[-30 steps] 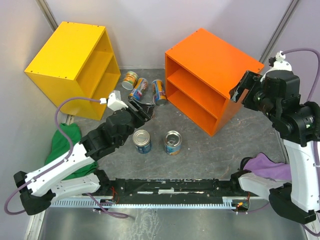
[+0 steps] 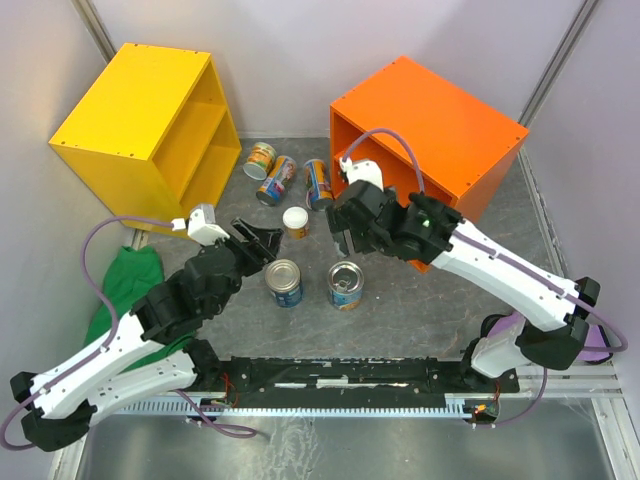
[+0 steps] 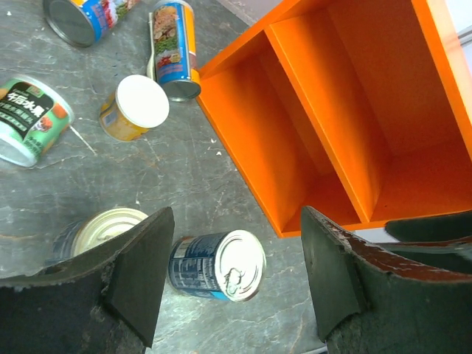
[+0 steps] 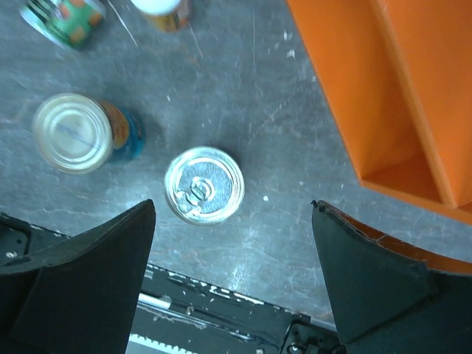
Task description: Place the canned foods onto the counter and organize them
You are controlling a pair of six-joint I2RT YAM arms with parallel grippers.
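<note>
Two upright cans stand on the grey counter (image 2: 420, 310): one with a plain lid (image 2: 284, 283), the other with a pull-tab lid (image 2: 345, 285). A small white-lidded can (image 2: 296, 221) stands behind them. Several cans lie on their sides at the back, including a blue-and-orange one (image 2: 317, 184). A green-labelled can (image 3: 32, 120) lies tilted in the left wrist view; the left arm seems to cover it from above. My left gripper (image 2: 262, 243) is open and empty, left of the white-lidded can. Open and empty too, my right gripper hangs above the pull-tab can.
A yellow shelf box (image 2: 130, 115) stands at the back left, an orange one (image 2: 430, 115) at the back right, close behind the right arm. Green cloth (image 2: 130, 285) lies at the left, purple cloth (image 2: 595, 340) at the right. The right front counter is clear.
My right arm has swung left from the far right, past the orange box, to above the pull-tab can. My left gripper has drawn back left, off the white-lidded can. The cans have stayed put.
</note>
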